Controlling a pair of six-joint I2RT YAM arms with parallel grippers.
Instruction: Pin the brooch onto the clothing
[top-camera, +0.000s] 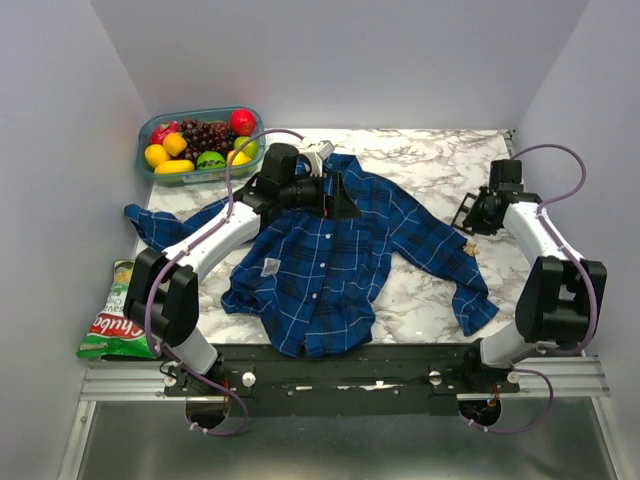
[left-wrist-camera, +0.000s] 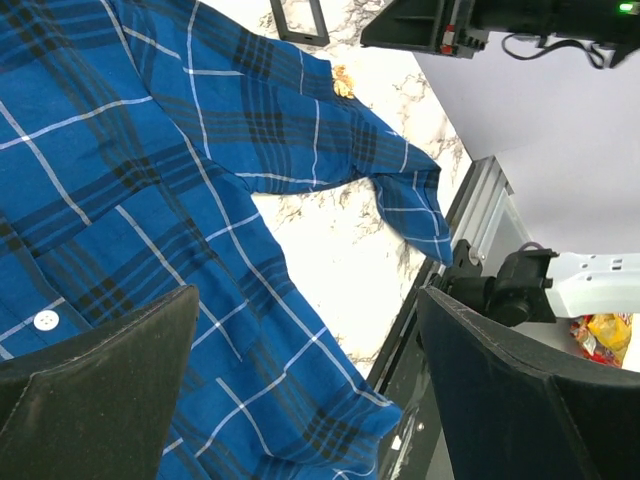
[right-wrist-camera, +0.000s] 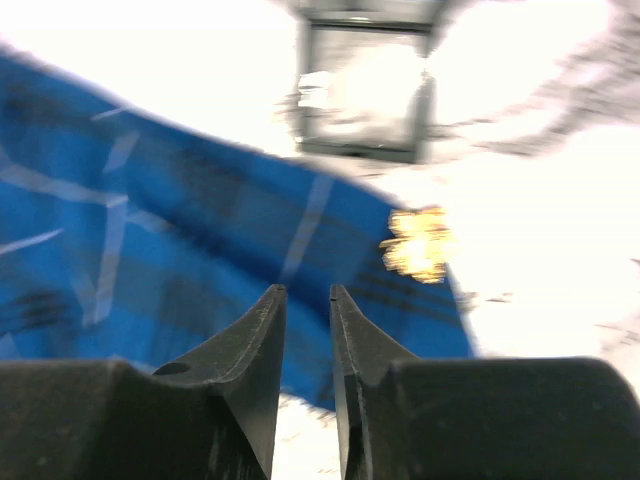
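A blue plaid shirt (top-camera: 300, 260) is spread on the marble table, its right sleeve (top-camera: 430, 240) reaching toward the right arm. The small gold brooch (top-camera: 470, 248) lies at that sleeve's edge; the right wrist view shows the brooch (right-wrist-camera: 418, 245) partly over the cloth. Whether it is pinned cannot be told. My right gripper is open with a narrow gap and nothing between its fingers; the brooch is ahead and to the right of them in that view. Over the upper shirt, my left gripper stands wide open and empty, with cloth and a white button (left-wrist-camera: 46, 320) below.
A dark frame with a clear pane (right-wrist-camera: 362, 152) lies just beyond the brooch, partly covered by the right gripper in the top view. A fruit basket (top-camera: 190, 175) stands back left, and a chip bag (top-camera: 120, 315) front left. Bare marble (top-camera: 430, 305) lies inside the right sleeve.
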